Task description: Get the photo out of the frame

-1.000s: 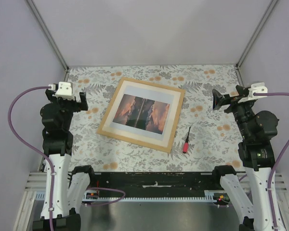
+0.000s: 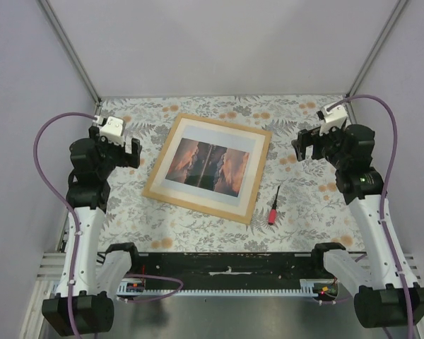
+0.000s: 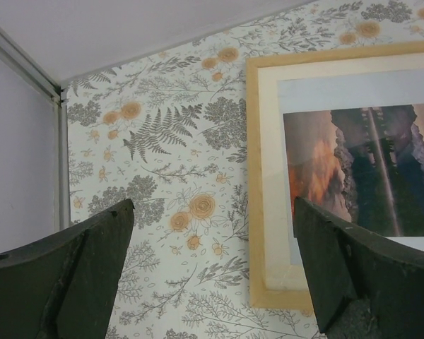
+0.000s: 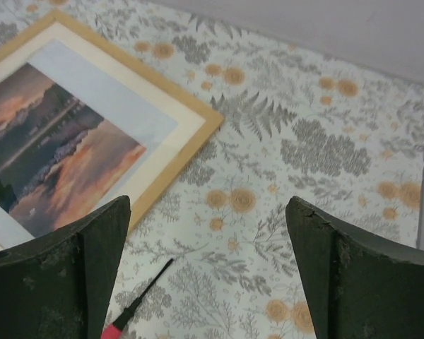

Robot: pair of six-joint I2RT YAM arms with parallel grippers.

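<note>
A light wooden frame [image 2: 226,126] lies flat and slightly turned on the table, with a cream mat around the photo [image 2: 225,169], a sunset scene over dark water. In the left wrist view, the frame's left edge [image 3: 254,176] and the photo [image 3: 381,169] appear at the right. The photo [image 4: 85,141] and the frame's corner show upper left in the right wrist view. My left gripper [image 2: 115,141] is open and empty, left of the frame. Off to the frame's right, my right gripper [image 2: 311,131] stands open too, nothing between its fingers.
A red-handled screwdriver [image 2: 272,215] with a dark shaft lies just right of the frame's lower right side. Flower-patterned cloth [image 2: 138,233] covers the table. Pale walls [image 2: 219,49] enclose the back and both sides. Bare cloth surrounds the frame.
Both arms have moved inward: the left gripper rightward, the right gripper leftward, nearer the frame. Frame, photo and screwdriver have kept their places.
</note>
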